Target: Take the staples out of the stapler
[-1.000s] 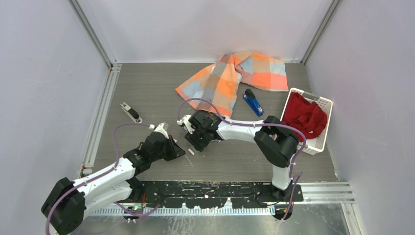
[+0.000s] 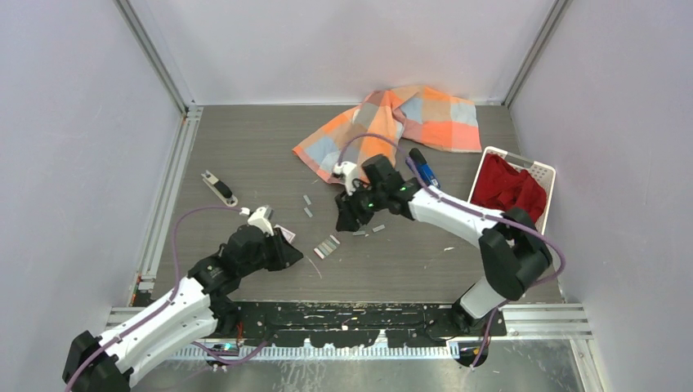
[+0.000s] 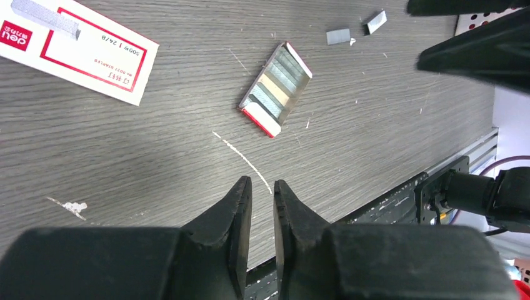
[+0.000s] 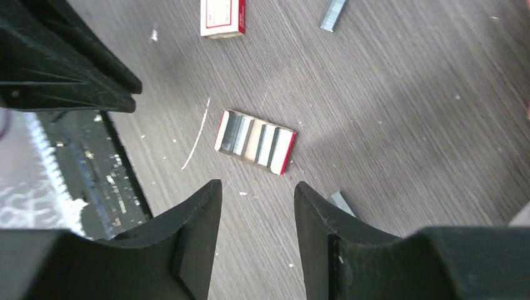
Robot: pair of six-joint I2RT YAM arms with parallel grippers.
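A blue stapler lies at the back right, partly behind my right arm; a white-and-black stapler lies at the left. An open box of staple strips lies at the middle front. My left gripper hovers left of it, fingers slightly apart, nothing visible between. My right gripper is above and behind the box, open and empty. Loose staple strips lie near the box. A white-and-red staple carton lies by my left gripper, a strip on it.
A checkered cloth lies along the back. A white basket holding red cloth stands at the right. The table is clear at the back left.
My right gripper has lifted away from the staple box toward the back right, uncovering the box and loose strips. My left arm has shifted slightly left.
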